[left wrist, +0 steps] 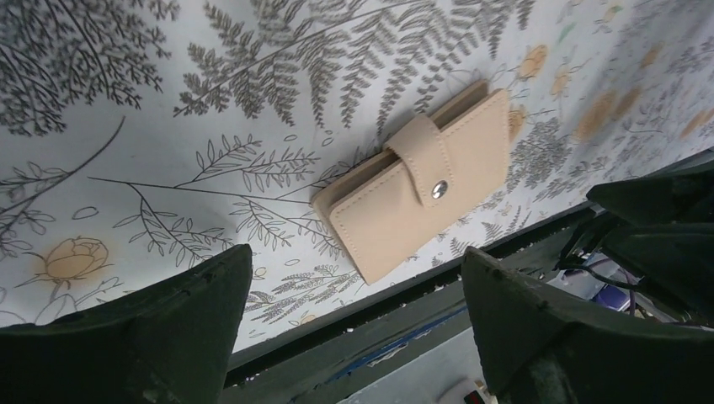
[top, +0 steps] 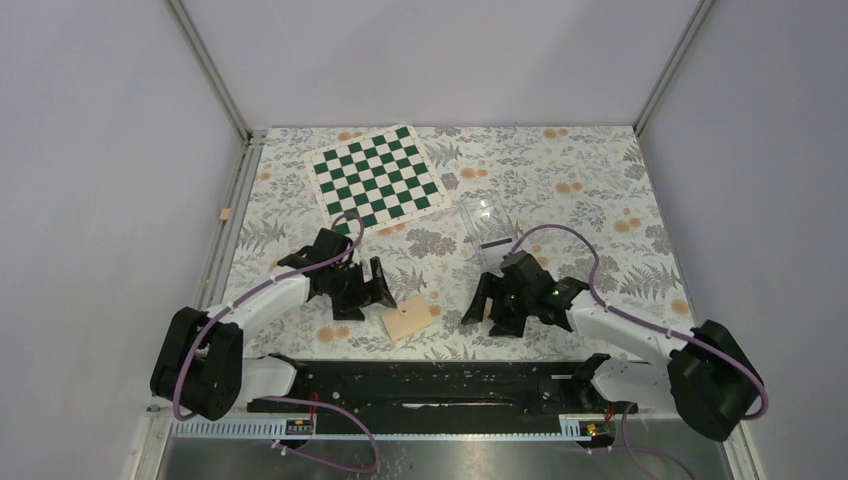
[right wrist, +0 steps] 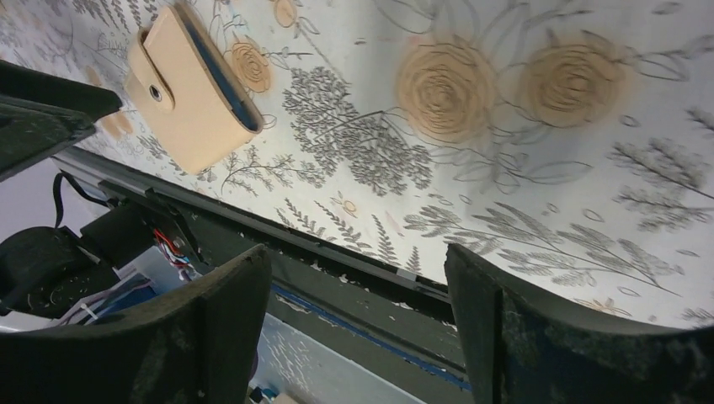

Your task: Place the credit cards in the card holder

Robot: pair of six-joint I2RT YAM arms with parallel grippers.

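Note:
The beige card holder [top: 407,318] lies shut on the floral cloth near the front edge, its snap strap fastened across the middle. In the left wrist view the holder [left wrist: 421,181] lies ahead of my left gripper, whose fingers stand wide apart with nothing between them. From the right wrist the holder [right wrist: 192,88] shows at upper left, apart from my right gripper. That one is also open, with only cloth and table edge seen between its fingers. A clear box [top: 488,225] stands behind the right gripper with a whitish, dark-banded item in it; I cannot tell whether this is cards.
A green and white checkered board [top: 378,178] lies flat at the back left. The back right of the cloth [top: 580,170] is clear. A dark rail [top: 430,385] runs along the front edge.

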